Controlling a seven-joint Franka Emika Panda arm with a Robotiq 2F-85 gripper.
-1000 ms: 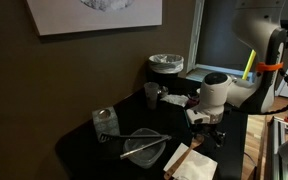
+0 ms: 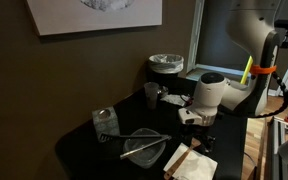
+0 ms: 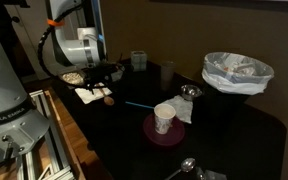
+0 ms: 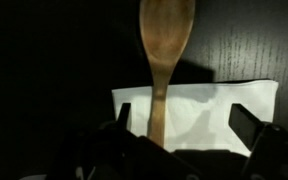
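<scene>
In the wrist view, a wooden spoon (image 4: 166,35) lies with its handle across a white napkin (image 4: 199,110). My gripper stands open above them, its two fingers apart on either side of the handle. Nothing is held between them. Exterior view 1 has the same napkin (image 2: 195,168) near the table's front edge, the gripper (image 2: 196,140) hanging just over it. From the other side, the spoon's bowl (image 3: 109,100) pokes out past the napkin (image 3: 87,95).
Close to the napkin sits a clear container (image 2: 144,152) with utensils across it. A tissue box (image 2: 105,122) stands behind. A white cup (image 3: 164,118) rests on a dark red plate (image 3: 163,136); a lined bin (image 3: 236,72) is at the back. The table's middle is mostly bare.
The arm has shifted slightly left and the gripper has turned a little over the napkin. The spoon, the napkin and the other objects have stayed put.
</scene>
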